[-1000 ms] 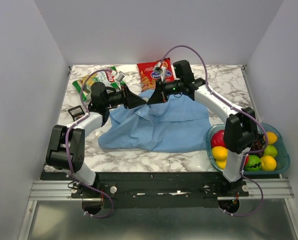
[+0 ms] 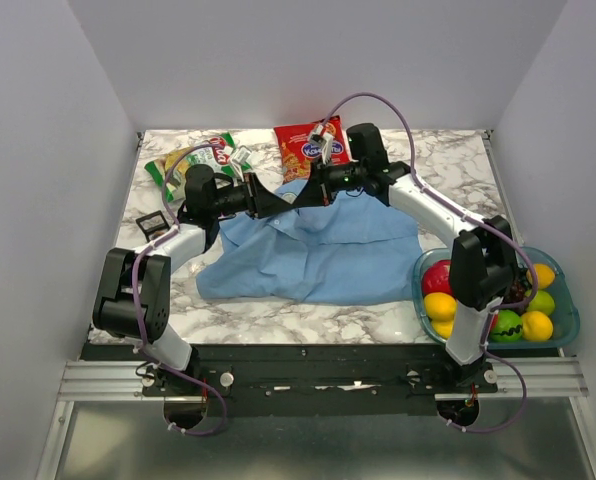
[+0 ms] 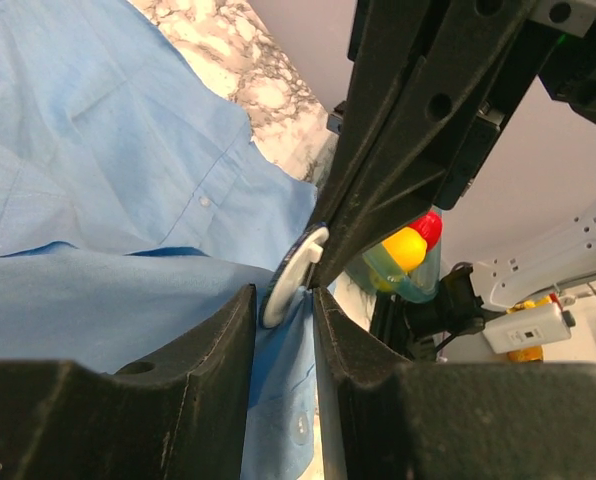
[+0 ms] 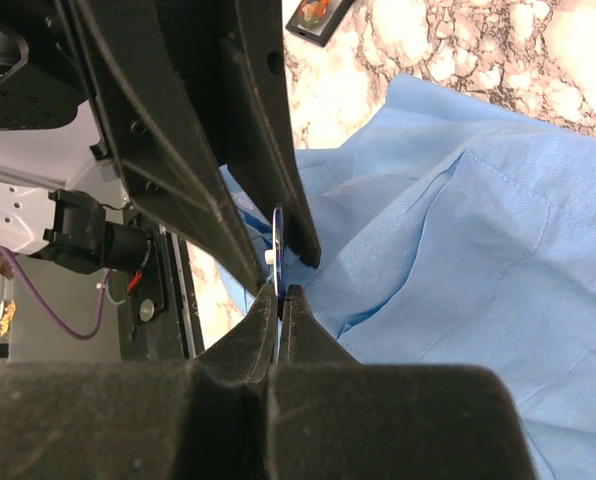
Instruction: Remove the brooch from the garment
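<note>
The brooch (image 3: 294, 277), a pale oval with a dark edge, stands upright at a raised fold of the light-blue garment (image 3: 98, 290). In the right wrist view its thin edge (image 4: 278, 236) faces me, and my right gripper is shut on its rim. My left gripper is part open, its fingertips on either side of the brooch's lower end and the cloth fold. In the right wrist view, the left gripper has its two fingers apart around the brooch and cloth. Whether the pin is still through the cloth is hidden.
Both grippers meet closely over the garment's upper part (image 2: 293, 208). Behind lie a red snack bag (image 2: 296, 150) and a green bag (image 2: 188, 165). A small dark-framed box (image 2: 152, 225) is at left, and a fruit basket (image 2: 575, 325) at right.
Both arms hold nearly the same place over the garment. The grippers shift only very slightly, and the garment lies as before.
</note>
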